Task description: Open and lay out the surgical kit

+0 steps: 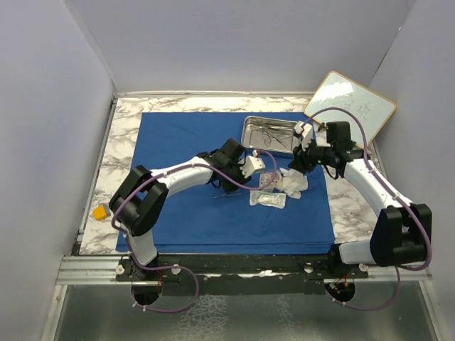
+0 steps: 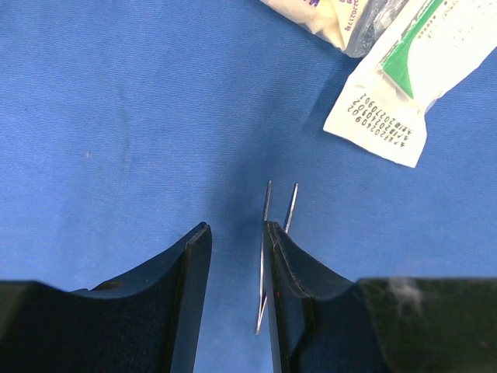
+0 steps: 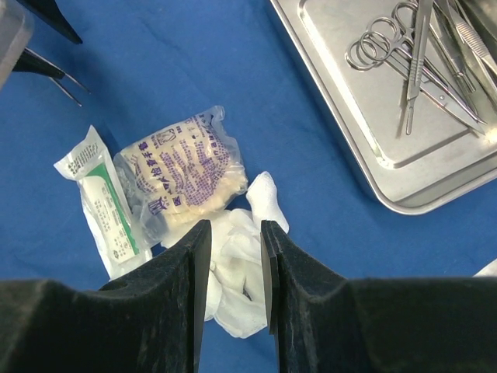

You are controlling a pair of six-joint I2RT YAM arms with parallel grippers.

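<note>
A thin pair of metal tweezers [image 2: 262,268] lies on the blue cloth [image 1: 185,220], its two tips pointing up the left wrist view. My left gripper is low over it, with a gap between its fingers; the right-hand finger covers part of the tweezers. My right gripper stands open with nothing between its fingers, above crumpled white gloves [image 3: 237,268]. Beside the gloves are a clear bag of cream-coloured material with purple print [image 3: 182,167] and a slim white-and-green packet [image 3: 105,203]. Scissors [image 3: 380,47] and other instruments rest in the metal tray [image 3: 373,183].
At the back right a white board with a yellow edge [image 1: 350,106] lies past the cloth. A yellow block [image 1: 101,212] sits on the marbled table by the left edge. Bare cloth stretches across the left and front.
</note>
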